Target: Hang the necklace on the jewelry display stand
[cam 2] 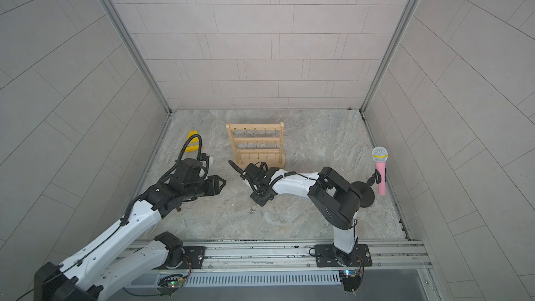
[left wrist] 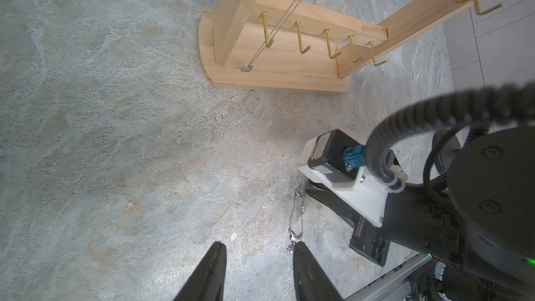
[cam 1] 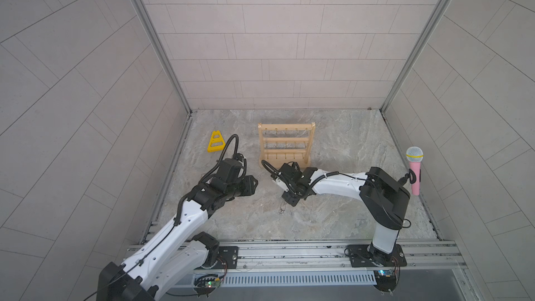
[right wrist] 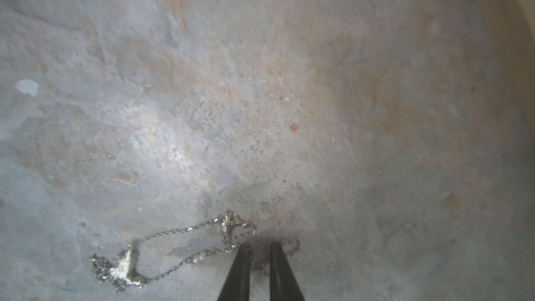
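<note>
A silver necklace (left wrist: 295, 220) lies on the stone surface in front of the wooden display stand (cam 1: 287, 127) (left wrist: 278, 80), whose brass hooks show in the left wrist view; a silver chain (left wrist: 281, 22) hangs there too. My right gripper is low at the necklace's bunched end, fingertips slightly apart over the chain; whether any chain is caught between them is unclear. My left gripper stands open to the left of the necklace, its fingers apart with nothing between them.
A yellow triangular object (cam 1: 216, 142) lies at the back left. A pink microphone (cam 1: 414, 172) stands at the right edge. Bare surface lies on either side of the stand; the right arm stretches across the front right.
</note>
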